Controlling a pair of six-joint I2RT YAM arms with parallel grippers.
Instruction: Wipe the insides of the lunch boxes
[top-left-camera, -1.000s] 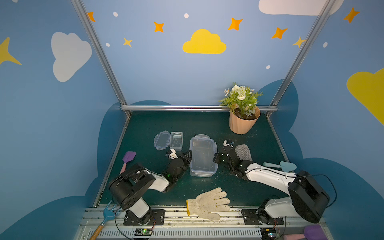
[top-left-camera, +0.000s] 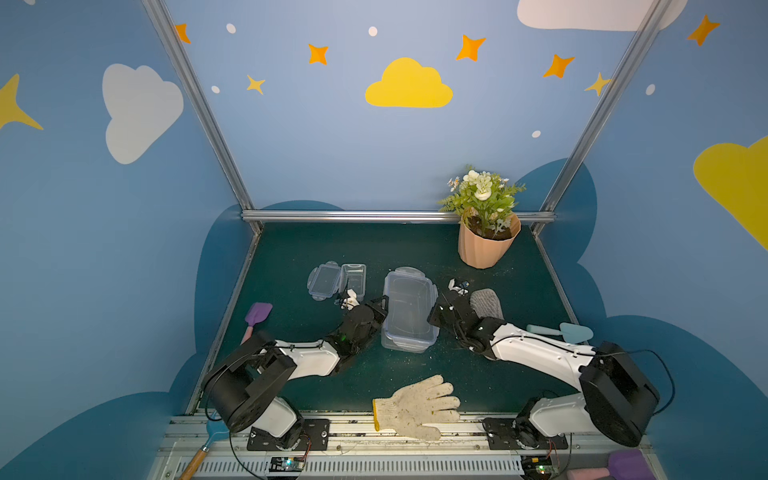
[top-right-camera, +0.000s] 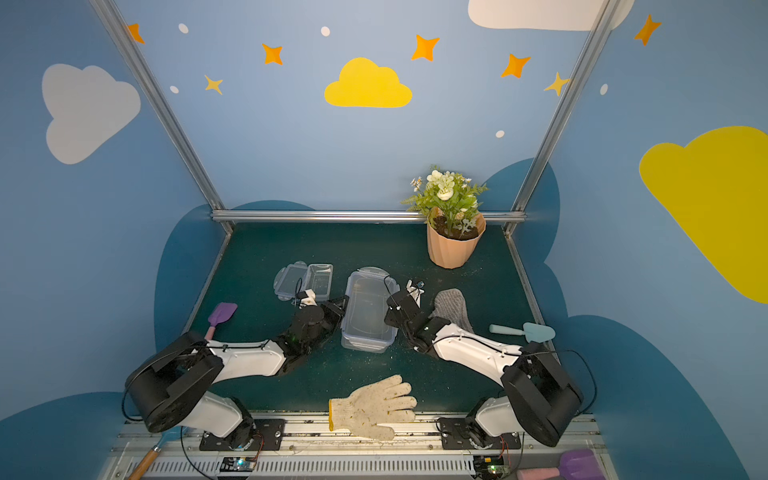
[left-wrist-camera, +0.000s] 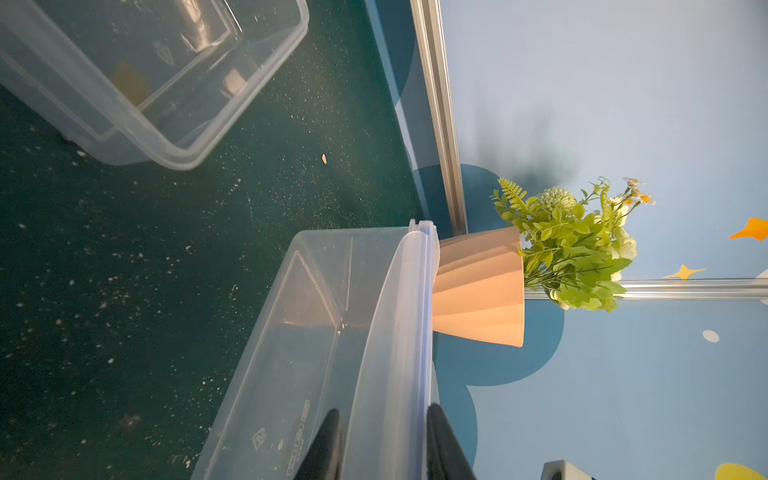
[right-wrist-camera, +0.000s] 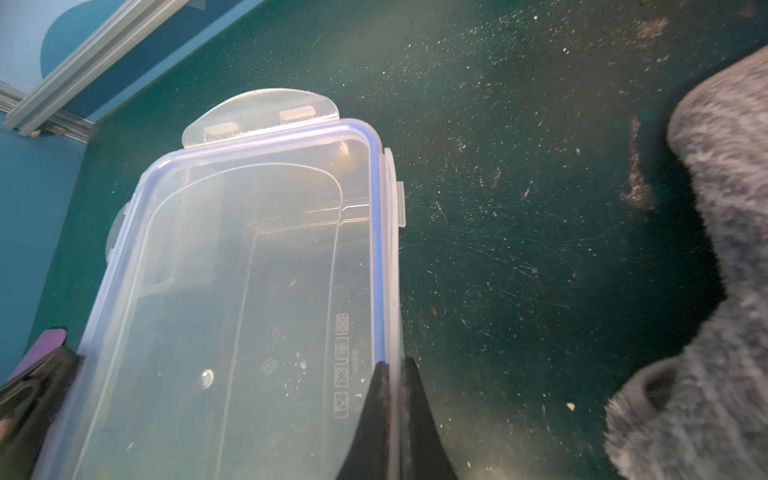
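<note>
The large clear lunch box stands mid-table with its blue-sealed lid on top, lifted at the left side so the inside shows. My left gripper is part open at that side, with the lid's edge between its fingers. On the opposite side, my right gripper is shut on the thin side flap. Farther left, the small lunch box stands uncovered, its lid beside it. A grey fluffy mitt lies right of the large box, partly behind the right arm in the top views.
A potted plant stands at the back right. A knitted glove lies at the front edge. A purple spatula is at the left, a pale blue one at the right. Green table shows free in front of the box.
My left gripper has moved slightly right and away from the front edge, and the large box's lid has shifted a little right. The right arm has barely moved.
</note>
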